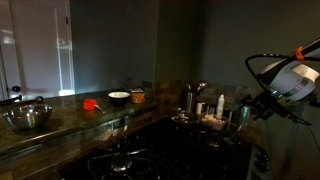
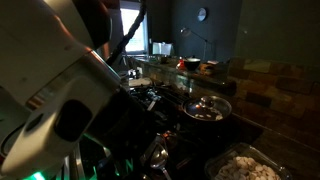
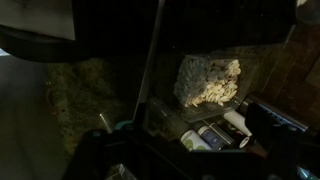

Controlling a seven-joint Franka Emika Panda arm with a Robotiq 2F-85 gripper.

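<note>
My gripper is open, its dark fingers spread along the lower edge of the wrist view. No object shows between the fingertips. Beyond it lies a clear container of pale chunks. Bottles, one with a white label, lie close to the fingers in that view. From exterior view 1, the white arm reaches in from the right, over the counter's right end. In exterior view 2 the arm fills the left side, and the container of chunks sits at the lower right.
A lidded pan is on the dark stove. Spoons lie in front of it. On the left counter stand a metal bowl, a red cup and a white bowl. A white bottle stands by the back wall.
</note>
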